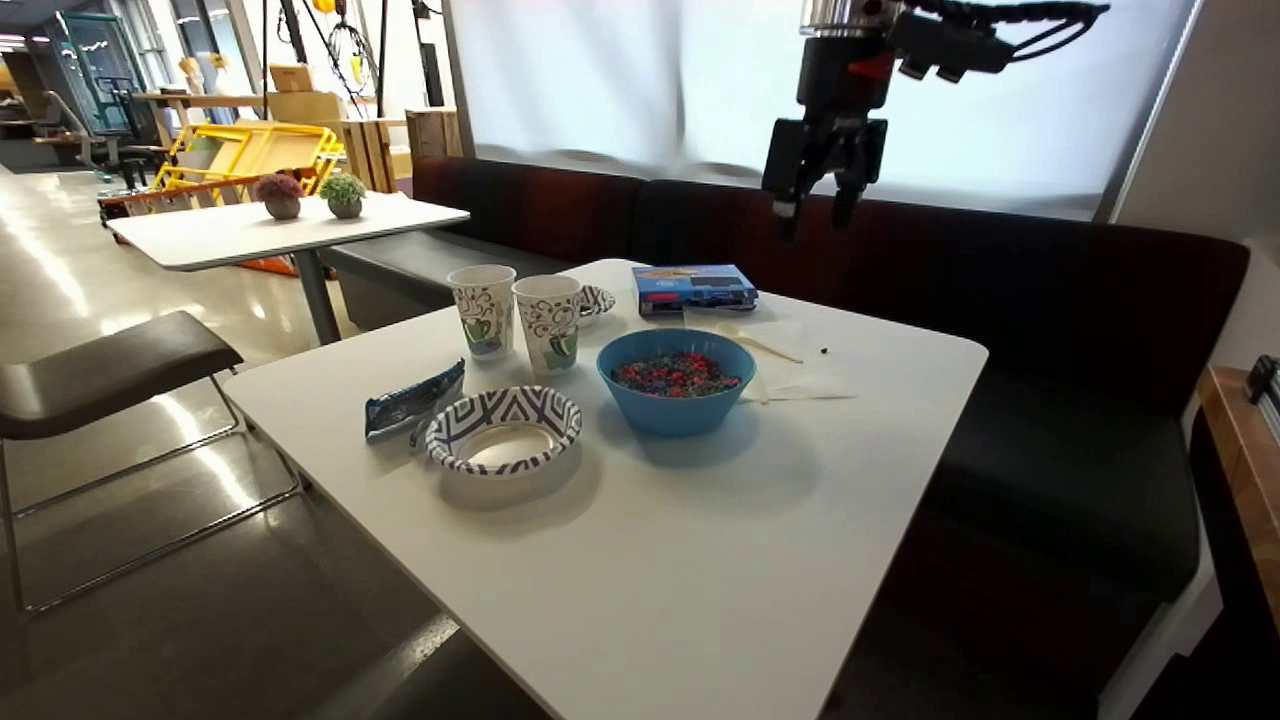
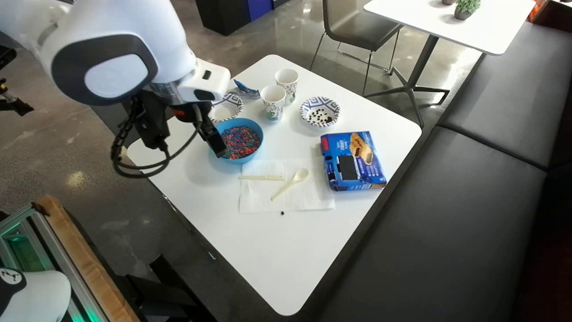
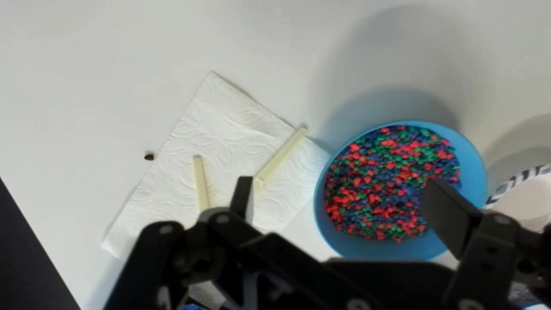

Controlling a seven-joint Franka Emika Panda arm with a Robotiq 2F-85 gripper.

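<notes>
High over the white table, my gripper is open, its two dark fingers wide apart and nothing between them. In the wrist view one finger overlaps the near side of a blue bowl (image 3: 323, 217), which is filled with small red, green and blue pieces (image 3: 379, 191); the other finger lies over a white napkin (image 3: 232, 129). On that napkin rest a pale spoon (image 2: 292, 184) and a thin pale stick (image 2: 261, 177). From the side, the gripper (image 1: 816, 214) hangs well clear of everything on the table.
Two patterned paper cups (image 1: 482, 314), a patterned paper bowl (image 1: 504, 462), and a dark blue wrapper (image 1: 414, 402) stand left of the blue bowl. Another paper bowl (image 2: 320, 102) holds small dark bits. A blue box (image 2: 351, 161) lies beyond the napkin. The table's front (image 1: 684, 576) is bare.
</notes>
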